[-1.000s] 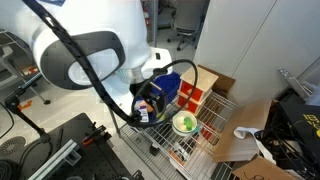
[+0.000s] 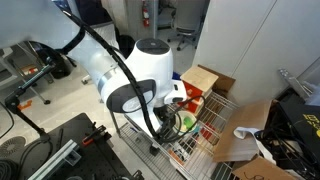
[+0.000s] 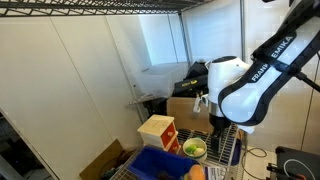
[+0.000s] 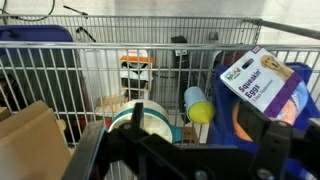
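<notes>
My gripper stands open in the wrist view, its dark fingers low in the picture with nothing gripped between them. Below it, toward the left finger, is a white round bowl or tub (image 4: 142, 120), partly covered by that finger. A yellow-topped cylinder (image 4: 198, 105) lies in the wire basket to the right of the bowl. Exterior view 2 has the bowl (image 3: 194, 148) with something green inside, left of the gripper (image 3: 217, 125). From exterior view 1, the arm and cables partly cover the bowl, and the fingertips are hard to make out.
A Squeakin' Eggs box (image 4: 264, 80) leans over the blue bin (image 4: 225, 130) at the right of the wrist view. Cardboard (image 4: 30, 135) fills its lower left. Beyond the bowl lies an orange-and-white item (image 4: 136, 70). Wire walls surround these things. An open cardboard box (image 2: 240, 130) stands at the right.
In exterior view 1 the arm has drawn back from the camera and come lower over the basket. The bowl, clear to see before, is now partly hidden behind the arm and cables.
</notes>
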